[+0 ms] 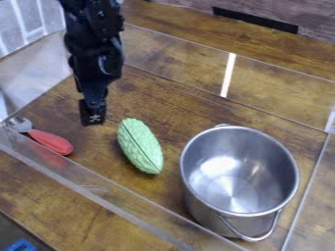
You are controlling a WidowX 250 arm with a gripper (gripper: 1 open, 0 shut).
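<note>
My black gripper (92, 110) hangs at the upper left of the camera view, its fingers pointing down and open, low over the wooden surface. It is above and left of a pale green textured oblong object (140, 145), like a corn cob or vegetable, and above the red-handled tool (47, 138) with a metal head that lies at the left. Nothing shows between the fingers.
A steel pot (236, 176) with a wire handle stands at the right. Clear low walls border the wooden work area (118, 211). The surface behind the pot and green object is free, with a white strip (228, 75) at the back.
</note>
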